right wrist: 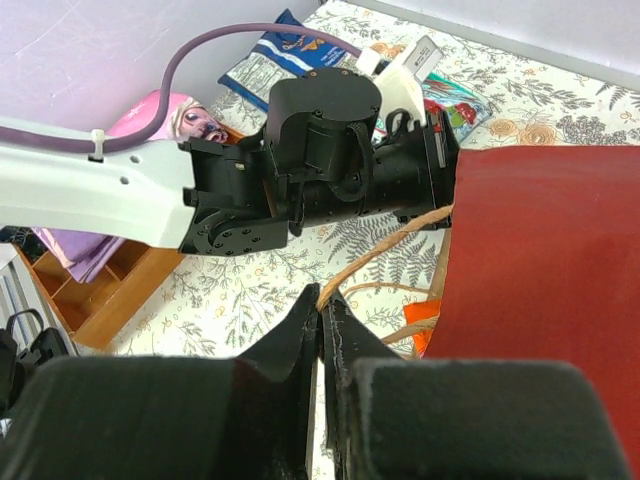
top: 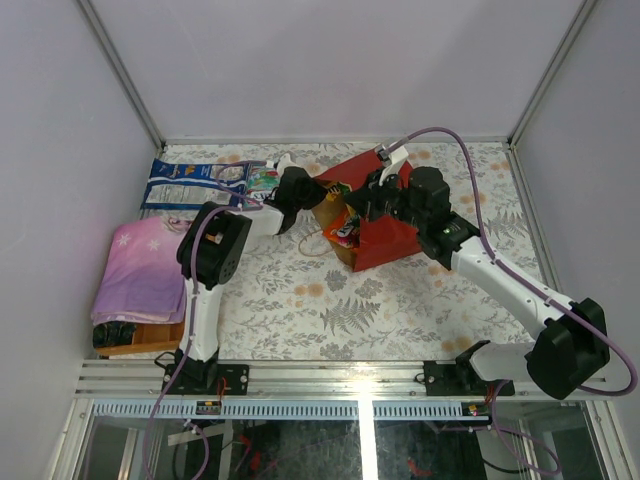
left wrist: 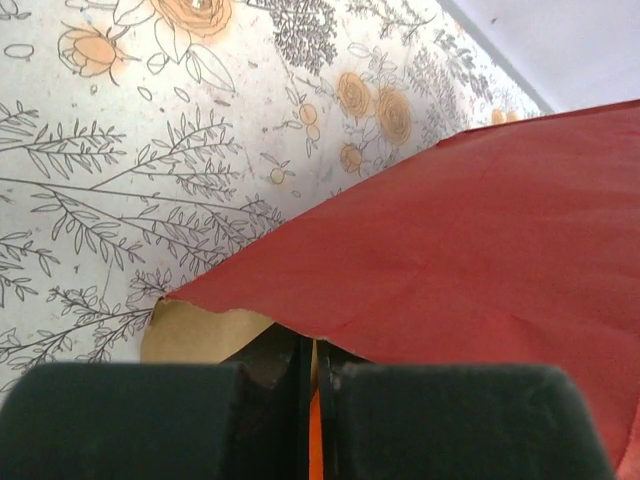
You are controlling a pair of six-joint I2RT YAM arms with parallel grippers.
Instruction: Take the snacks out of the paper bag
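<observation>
The red paper bag (top: 385,243) lies on its side with its brown mouth toward the left. Inside the mouth, an orange-red snack packet (top: 347,233) shows, with something yellow (top: 341,203) above it. My right gripper is shut on the bag's twisted paper handle (right wrist: 385,245), in front of the opening. At the rear edge of the mouth, my left gripper is shut, its tips just under the red paper edge. Orange shows below those tips in the left wrist view; I cannot tell whether anything thin is between them.
A blue snack bag (top: 195,186) and a green packet (top: 262,178) lie at the back left, the latter partly behind my left arm. A wooden box (top: 150,338) holding a pink-purple package (top: 140,270) stands at the left. The front middle of the table is clear.
</observation>
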